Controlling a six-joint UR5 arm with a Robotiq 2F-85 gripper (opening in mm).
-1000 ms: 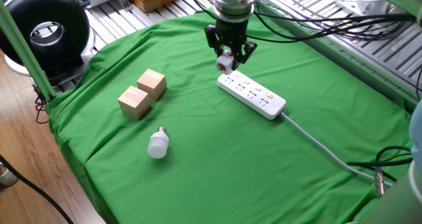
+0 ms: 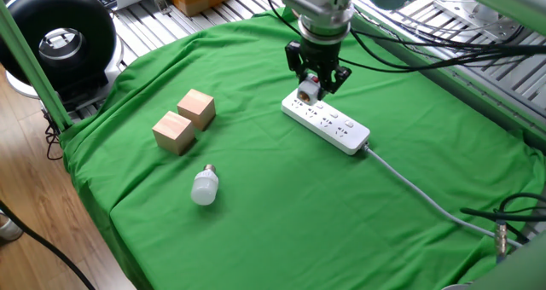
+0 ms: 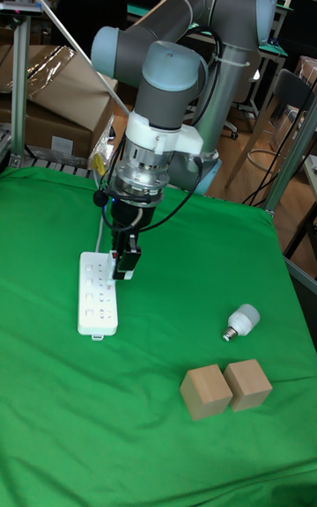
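Note:
A white lamp socket adapter (image 2: 308, 91) with a copper-coloured opening is held by my gripper (image 2: 316, 84), which is shut on it. Both hang over the far-left end of the white power strip (image 2: 345, 138). Whether the adapter touches the strip I cannot tell. In the other exterior view, the gripper (image 3: 121, 272) stands over the right side of the power strip (image 3: 97, 321), hiding some of its outlets. A white light bulb (image 2: 205, 186) with a metal screw base lies on its side on the green cloth, away from the gripper.
Two wooden blocks (image 2: 174, 133) sit close together left of the strip. The strip's grey cable (image 2: 418, 190) runs toward the right front edge. Black cables trail from the arm. Open green cloth (image 2: 290, 222) covers the middle and front.
My gripper and the adapter have moved right and slightly lower in exterior view 1, from beyond the strip's left end to over it. The strip, bulb and blocks have stayed put.

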